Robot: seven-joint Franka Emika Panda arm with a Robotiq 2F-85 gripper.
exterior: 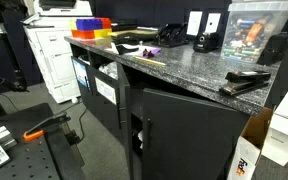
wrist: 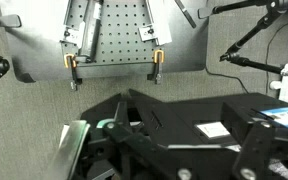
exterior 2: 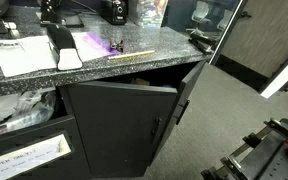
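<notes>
My gripper shows at the bottom of the wrist view. Its dark fingers stand wide apart, with nothing visible held between them. Under the camera is a metal work table with a perforated plate (wrist: 134, 42) and orange-handled clamps. A black cabinet door (exterior: 189, 135) hangs swung out from below the speckled countertop (exterior: 174, 75); the same door (exterior 2: 124, 125) is near the middle of exterior view 2. Beside it the cabinet's interior is partly visible. The gripper cannot be made out clearly in either exterior view.
Along the countertop are coloured blocks (exterior: 90, 27), a wooden stick (exterior: 149, 62), a black stapler-like tool (exterior: 246, 80) and a clear tub (exterior: 256, 35). A white box (exterior: 287, 125) stands at the right. Grey floor (exterior 2: 224, 115) lies open beyond the door.
</notes>
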